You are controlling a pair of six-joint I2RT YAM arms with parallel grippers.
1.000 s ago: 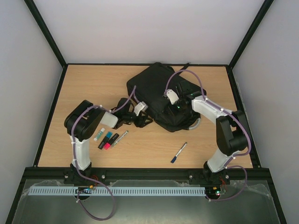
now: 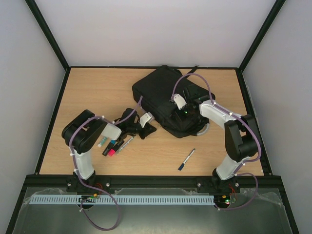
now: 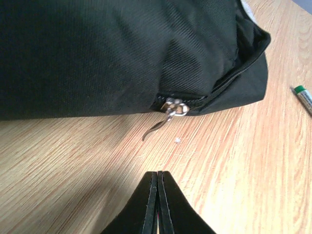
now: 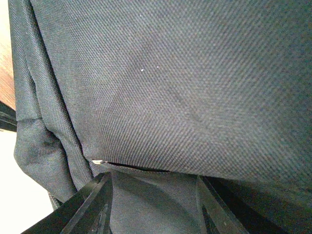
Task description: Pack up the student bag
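The black bag (image 2: 158, 90) lies at the back of the table, with its metal zipper pull (image 3: 171, 111) hanging from the near edge in the left wrist view. My left gripper is shut with nothing between its fingers, its tips pointing at the bag. Bare wood separates the tips from the pull. Over the bag's right part, my right gripper is open, its fingers spread wide with loose black fabric behind and between them. Fabric fills most of the right wrist view.
Several markers and small stationery pieces, among them a dark one (image 2: 108, 147), lie below the left forearm. A white pen with a blue end (image 2: 186, 160) rests alone at front centre. The far left of the table is clear.
The left gripper was open about a second ago. Its fingers then closed at the bag's near edge but missed the metal zipper pull. Now it is shut and drawn toward the front, with the pull outside its fingers. The right arm has stayed still.
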